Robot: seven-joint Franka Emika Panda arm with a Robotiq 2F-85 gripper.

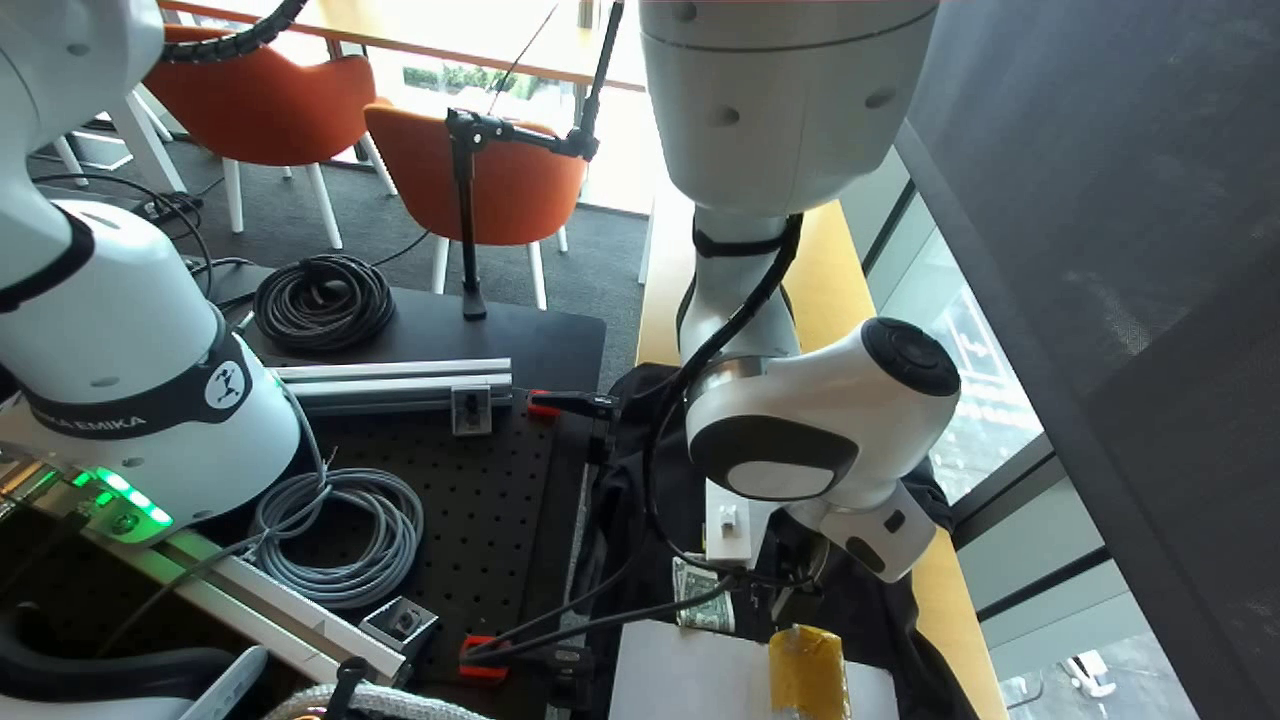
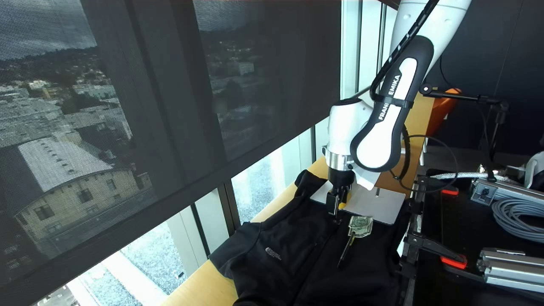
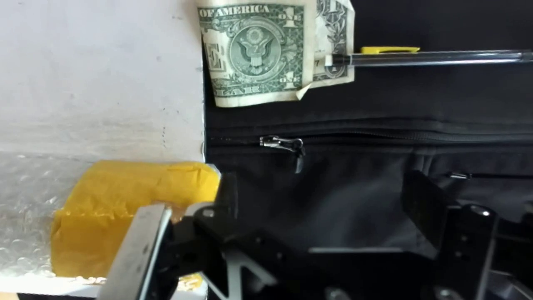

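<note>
My gripper is open and low over the black jacket (image 3: pixel 310 210), with only dark cloth showing between its fingers. Close to its left finger in the wrist view lies a roll of yellow tape (image 3: pixel 135 195) on bubble wrap. A folded dollar bill (image 3: pixel 255 55) rests on the jacket beside a white board (image 3: pixel 100 85). The tip of a clear pen (image 3: pixel 424 58) with a yellow clip overlaps the bill. In exterior view 2 the gripper partly hides the yellow roll (image 2: pixel 344 203).
A metal zipper pull (image 3: pixel 280 143) sits on the jacket between bill and gripper. The window blind (image 1: pixel 1116 300) slopes close to the arm. Clamps (image 1: pixel 483 656) line the pegboard's edge. In exterior view 2, open jacket cloth (image 2: pixel 290 255) spreads in front of the gripper.
</note>
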